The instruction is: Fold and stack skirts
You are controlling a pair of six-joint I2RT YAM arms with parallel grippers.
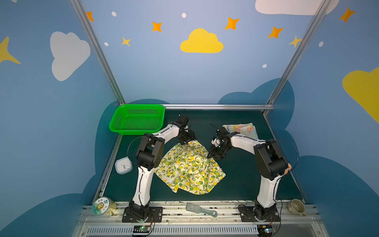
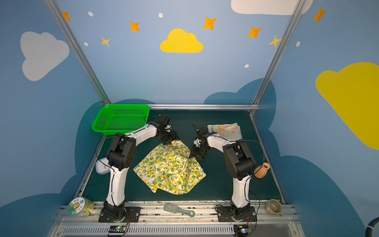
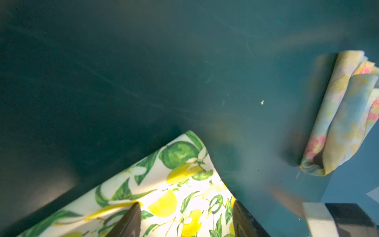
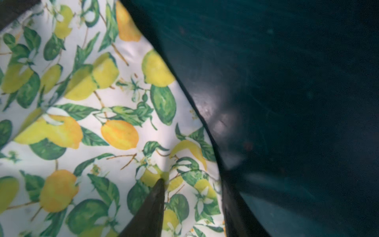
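Note:
A white skirt with a lemon and green leaf print (image 1: 189,169) lies spread and rumpled on the dark green table, one corner pointing to the back. My left gripper (image 1: 191,141) is over that far corner; in the left wrist view its parted fingers (image 3: 132,222) straddle the printed cloth. Further along the right-hand edge sits my right gripper (image 1: 210,155). Its fingers (image 4: 152,211) also stand apart, with the skirt's edge (image 4: 193,185) running between them. Whether either gripper touches the cloth is hard to tell. A folded pastel floral cloth (image 2: 225,131) rests at the back right.
An empty green basket (image 1: 137,118) occupies the back left, with a white lidded box (image 1: 123,165) in front of it. A terracotta pot (image 2: 262,170) stands at the right edge. On the front rail are a brush (image 1: 201,209), a tub (image 1: 103,206) and a mug (image 1: 296,207).

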